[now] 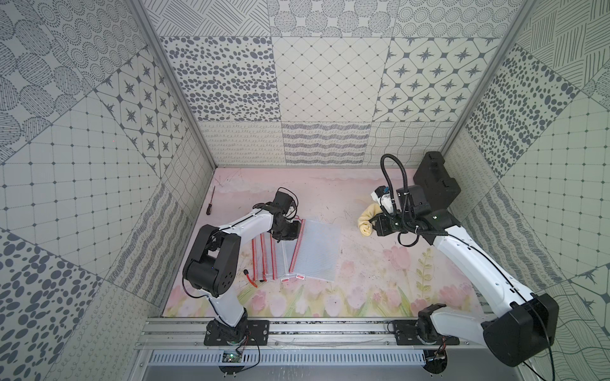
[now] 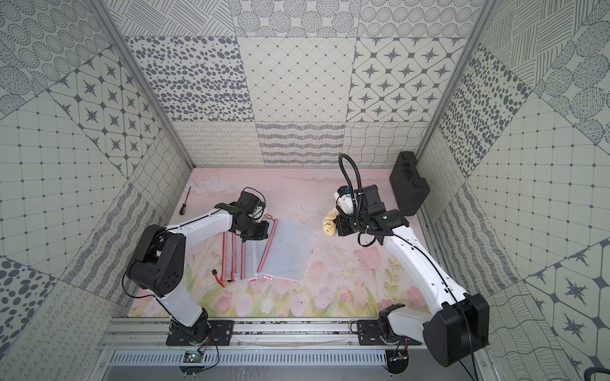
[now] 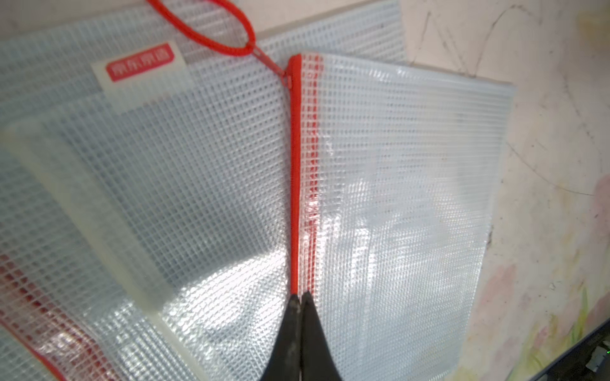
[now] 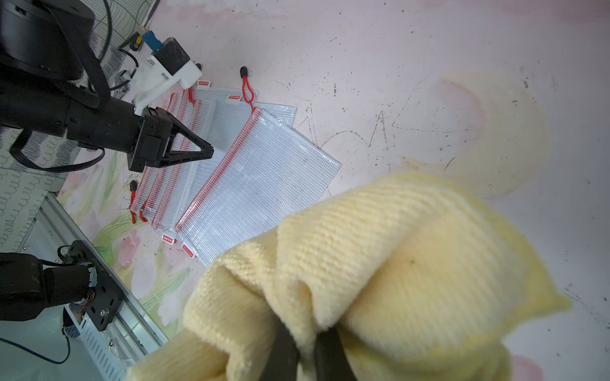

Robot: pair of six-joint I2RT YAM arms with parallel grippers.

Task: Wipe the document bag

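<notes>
Clear mesh document bags with red zip edges lie fanned and overlapping on the left part of the table. The rightmost document bag (image 1: 317, 250) lies on top, flat, its red edge towards the others. Above that bag's red edge is my left gripper, its fingertips together and nothing visible between them; whether it touches the bag I cannot tell. Bunched yellow cloth (image 4: 406, 266) hangs from my right gripper, which is shut on it, to the right of the bags. Folds of the cloth cover parts of the right fingertips.
Near the back right corner stands a black case (image 1: 436, 181). A screwdriver (image 1: 210, 202) lies by the left wall. A red zip pull (image 1: 250, 278) sticks out at the lower left of the bags. Bare table lies between the bags and the cloth.
</notes>
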